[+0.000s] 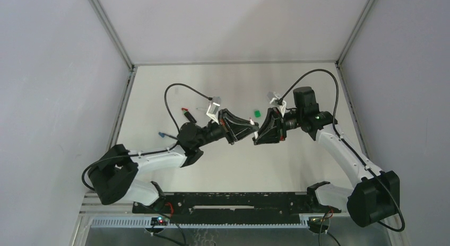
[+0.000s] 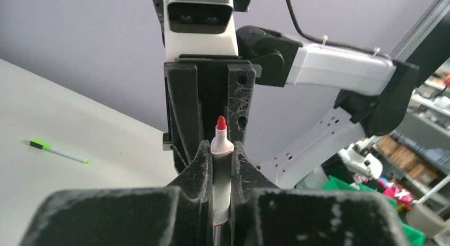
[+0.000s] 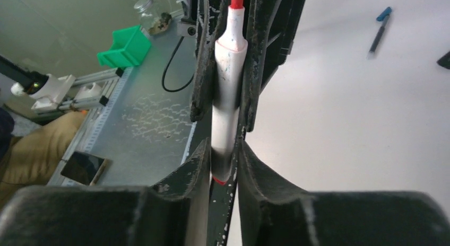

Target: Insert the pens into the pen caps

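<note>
A white marker (image 2: 222,195) stands upright with its red tip (image 2: 221,123) uncovered at the top. My left gripper is shut on the marker's upper body; in the right wrist view its fingers (image 3: 254,71) press on both sides. Around the lower end is my right gripper, its fingers slightly parted with a narrow gap beside the marker. In the top view both grippers meet mid-table. A black marker (image 1: 188,116) with a red end lies to the left, and a dark pen (image 3: 378,38) with a blue end rests on the table.
A green piece (image 1: 257,113) lies behind the grippers. The left wrist view shows a pale pen (image 2: 66,152) with green ends and a black part. White table (image 1: 233,172) in front of the grippers is clear.
</note>
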